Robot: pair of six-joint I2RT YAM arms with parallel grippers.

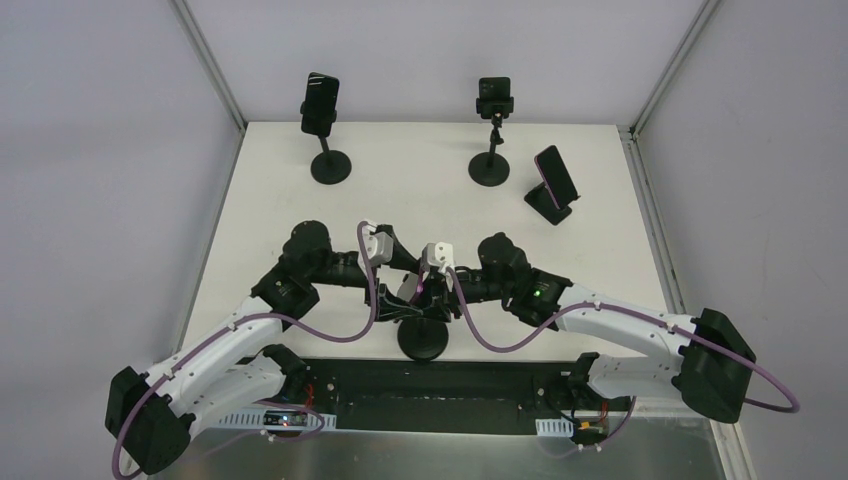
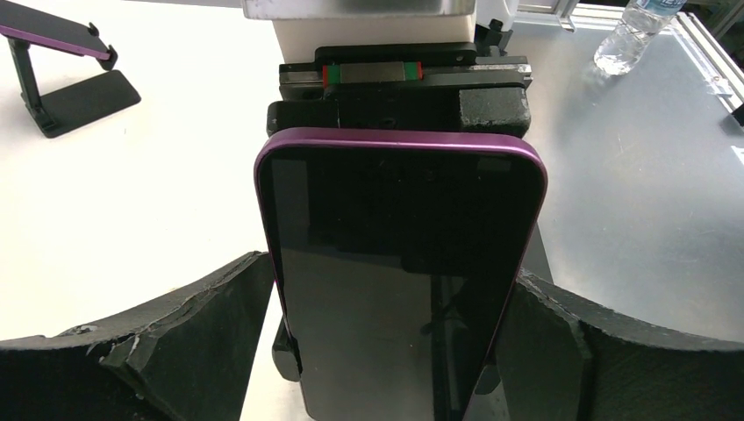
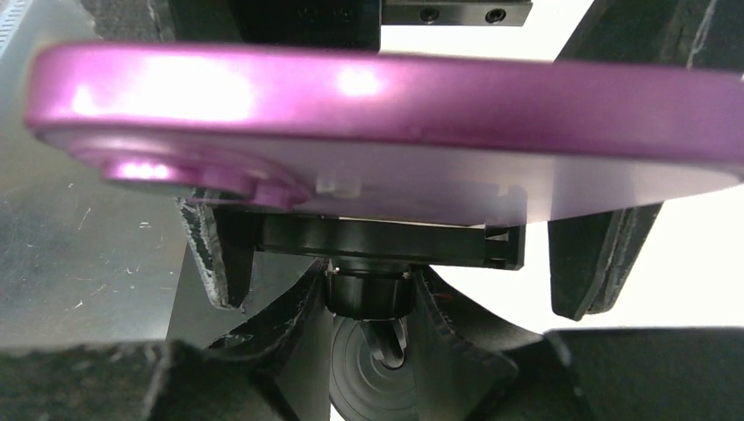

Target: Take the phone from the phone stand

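A purple-edged phone stands upright on a black stand at the front middle, mostly hidden by both grippers in the top view. My left gripper has its fingers at either side of the phone's screen, part open around it; contact is unclear. My right gripper is on the other side, its fingertips close about the black mount below the phone's purple edge. The left gripper's fingers also show in the right wrist view, behind the phone.
Phone stands stand at the back, with another holder at right. The table is clear between them. A water bottle shows beyond the table in the left wrist view.
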